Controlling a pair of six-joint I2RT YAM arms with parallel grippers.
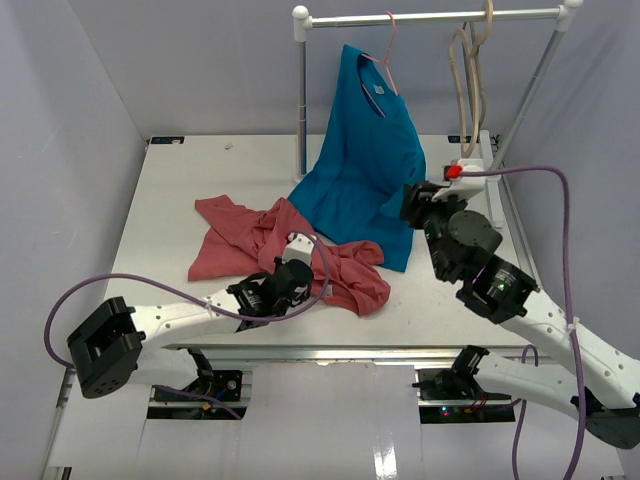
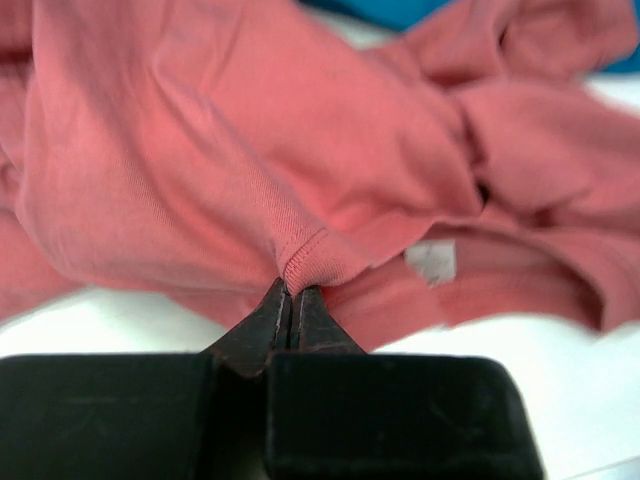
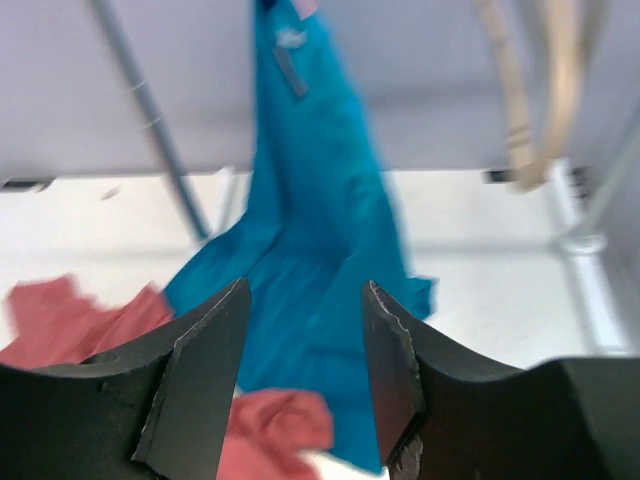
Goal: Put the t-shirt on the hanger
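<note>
A red T-shirt lies crumpled on the white table. My left gripper is down on it, shut on a fold of the red cloth with a ribbed edge. My right gripper is raised at the right, in front of the blue shirt. In the right wrist view its fingers stand open with no cloth between their tips. The blue shirt hangs from a pink hanger on the rail, its lower part resting on the table.
The white rack spans the back. Beige hangers hang at its right end. A strip along the table's left edge is clear.
</note>
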